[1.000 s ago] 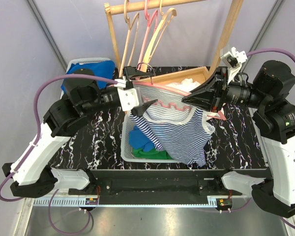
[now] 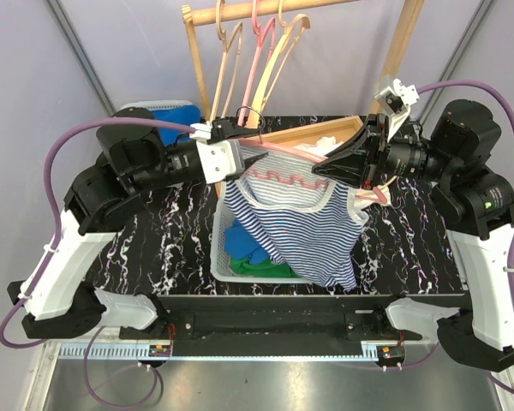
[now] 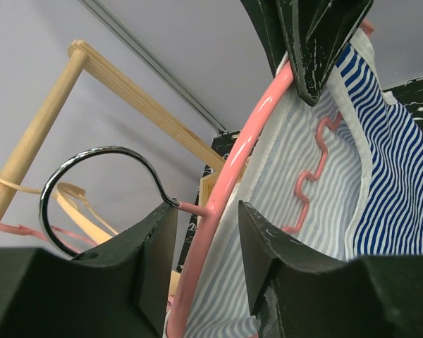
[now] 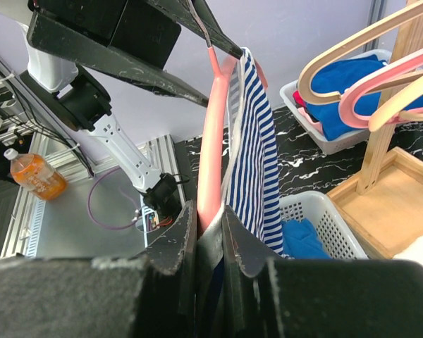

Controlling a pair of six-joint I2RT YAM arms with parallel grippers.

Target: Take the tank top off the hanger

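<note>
A blue-and-white striped tank top (image 2: 317, 244) hangs on a pink hanger (image 3: 243, 144), held up between both arms. My left gripper (image 2: 255, 144) stands partly open around the hanger near the base of its dark hook (image 3: 120, 150); in the left wrist view its fingers (image 3: 158, 250) flank the hanger, with gaps showing. On the other side, my right gripper is shut, with the hanger and the garment's white trim between its fingers. Beyond it, the left arm's two fingers straddle the hanger. The strap inside the right gripper is mostly hidden.
A wooden rack (image 2: 197, 64) with several empty hangers (image 2: 265, 64) stands behind. Below the garment sits a white basket (image 2: 221, 257) holding blue and green cloth. Another basket with blue cloth (image 2: 176, 120) is at the back left. The dark marbled table shows bare on both sides.
The left gripper's fingers have drawn closer together around the hanger. Hanger, garment and both arms have shifted slightly left over the last second; the right gripper keeps its hold.
</note>
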